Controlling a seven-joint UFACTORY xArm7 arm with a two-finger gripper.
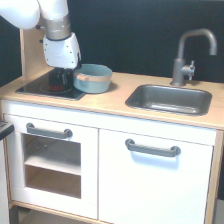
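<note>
A grey-green pot [95, 80] sits at the right edge of the black stovetop [42, 84], partly over the wooden counter. The white robot arm comes in from the upper left. Its gripper [65, 77] is low over the stovetop, right at the pot's left side. The dark fingers are small and blend with the black surface, so whether they are open, or hold the pot's rim or a handle, does not show.
To the right is a steel sink [170, 98] with a tall grey faucet [187, 60]. Bare counter [122, 88] lies between pot and sink. Below are a glass-fronted oven door [52, 165] and a white cabinet door [150, 180], each with a dark handle.
</note>
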